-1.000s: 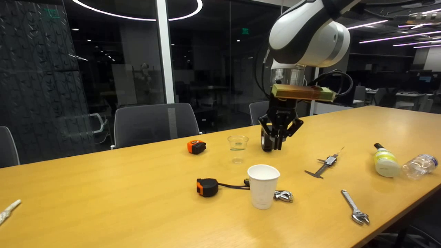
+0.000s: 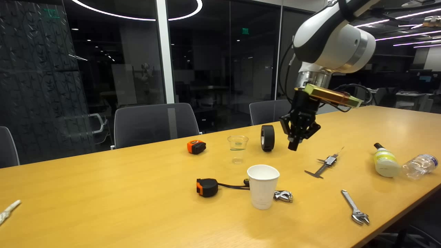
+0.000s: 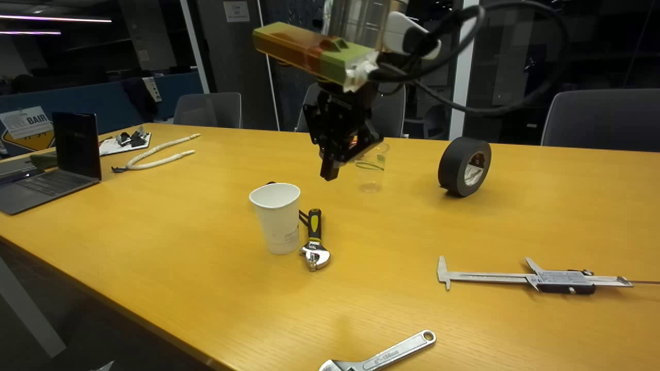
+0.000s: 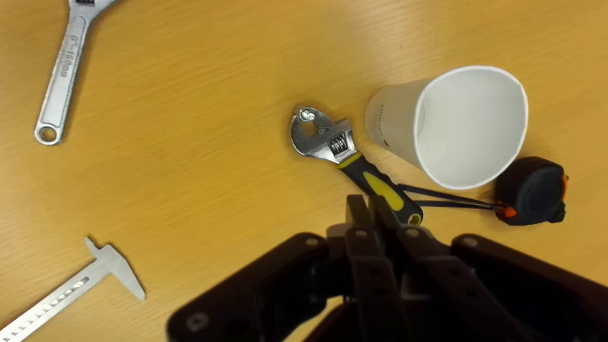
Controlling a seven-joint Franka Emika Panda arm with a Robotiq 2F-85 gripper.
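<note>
My gripper (image 2: 293,144) hangs in the air over the table, its fingers brought close together. No object shows between them in any view. In the wrist view, the gripper overlaps the handle end of a black-and-yellow adjustable wrench (image 4: 373,179), well below it on the table. Beside that wrench a white paper cup (image 4: 402,117) stands upright and empty. A black tape measure (image 4: 533,191) lies past the cup, with a dark strap running from it to the wrench handle. In exterior view 2 the gripper (image 3: 329,170) is higher than the cup (image 3: 276,216).
A silver wrench (image 2: 354,208), a caliper (image 2: 326,164), a yellow-labelled bottle (image 2: 386,160) and a clear bottle (image 2: 419,166) lie on the right. Farther back stand a clear cup (image 2: 237,149), a black tape roll (image 2: 267,138) and an orange tape measure (image 2: 196,146). The table's left part is largely clear.
My arm and gripper have moved right in exterior view 1, and the gripper has turned and tilted. The tape roll is now uncovered there. The objects on the table stay in place.
</note>
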